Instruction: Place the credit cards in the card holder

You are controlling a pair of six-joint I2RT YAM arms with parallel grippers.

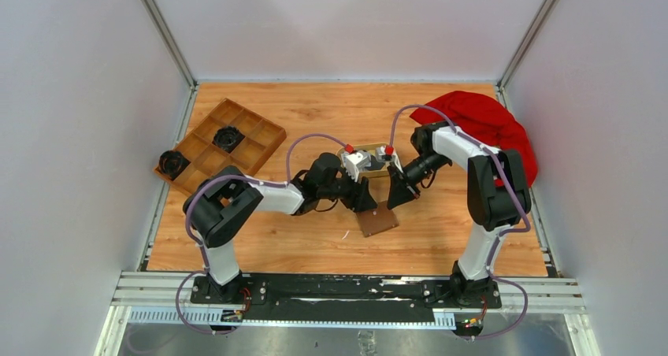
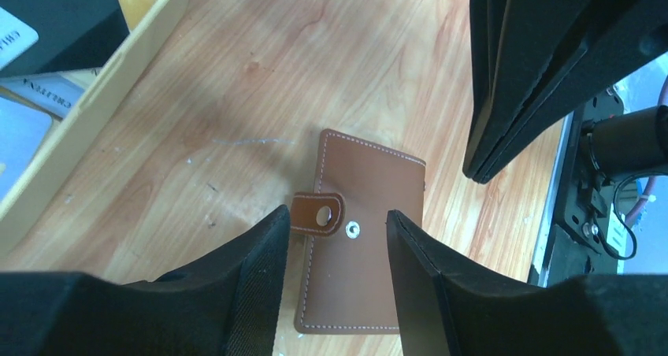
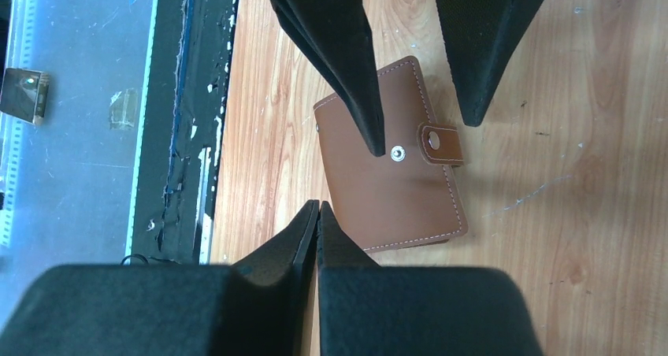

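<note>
The brown leather card holder [image 1: 378, 221] lies flat on the table, its snap strap [image 2: 317, 213] folded over one edge but off the metal stud. Cards show in a pale box [image 2: 118, 80] behind it; a dark card [image 2: 71, 25] and white-blue ones lie inside. My left gripper hovers over the holder, fingers part open, nothing between them. In the right wrist view the left gripper's two black fingers stand over the holder, one either side of the strap tip. My right gripper is shut with nothing showing between its fingers, above the holder's other side.
A wooden compartment tray [image 1: 256, 139] with black coils [image 1: 228, 139] lies at the left. Red cloth [image 1: 480, 131] is heaped at the back right. Both grippers stand close together over the holder. Bare table is free in front and behind the box.
</note>
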